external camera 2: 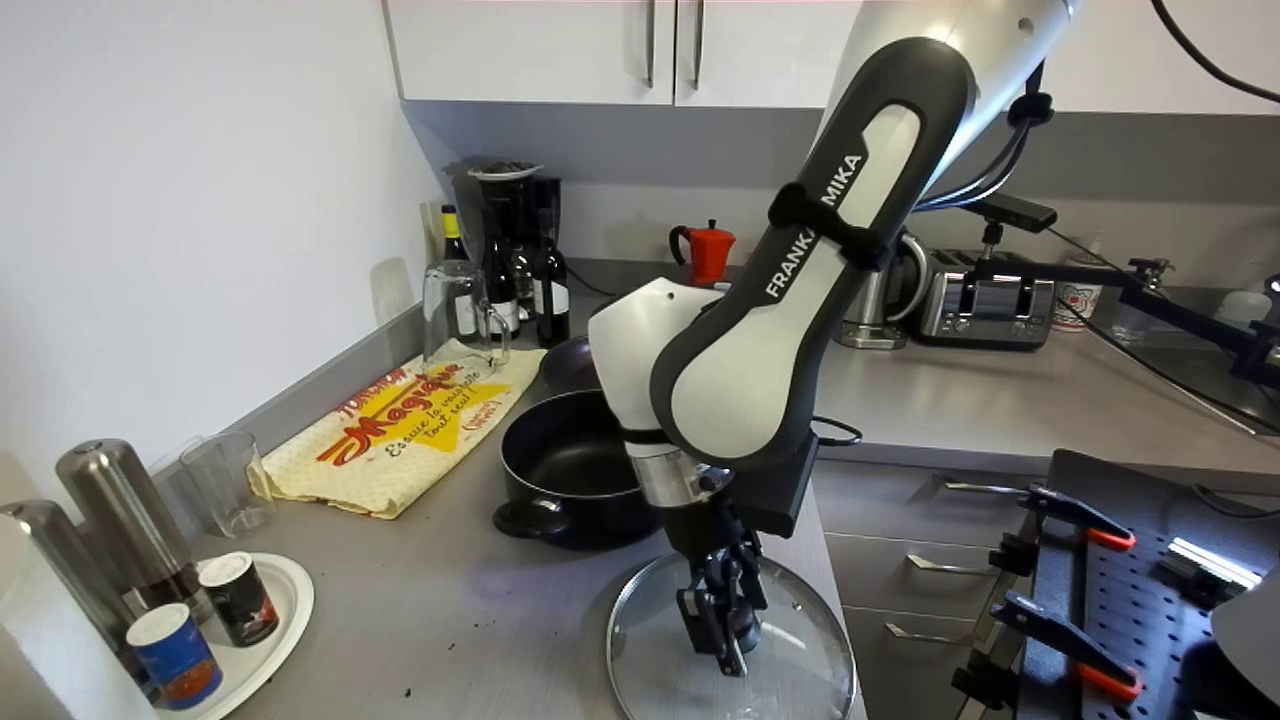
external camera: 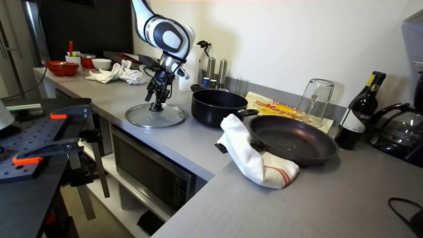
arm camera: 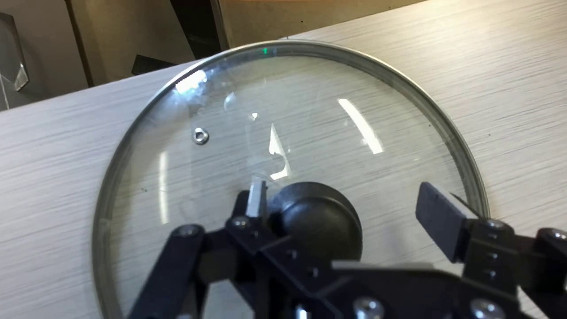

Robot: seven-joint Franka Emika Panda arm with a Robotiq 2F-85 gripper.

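Observation:
A round glass lid (external camera: 138, 116) with a metal rim lies on the counter, close to its edge. Its black knob (arm camera: 319, 223) shows between the spread fingers of my gripper in the wrist view, much nearer the left finger than the right one. My gripper is open, low over the lid's middle. Whether the left finger touches the knob, I cannot tell. Beside the lid stands an uncovered black pot (external camera: 218, 107), its inside empty as far as it shows.
A dark frying pan (external camera: 293, 138) and a white towel (external camera: 253, 158) lie past the pot. Along the wall are a yellow cloth (external camera 2: 408, 420), a glass mug (external camera 2: 456, 318) and a white plate (external camera 2: 294, 600) with small cups. The counter left of the lid in exterior view 2 is clear.

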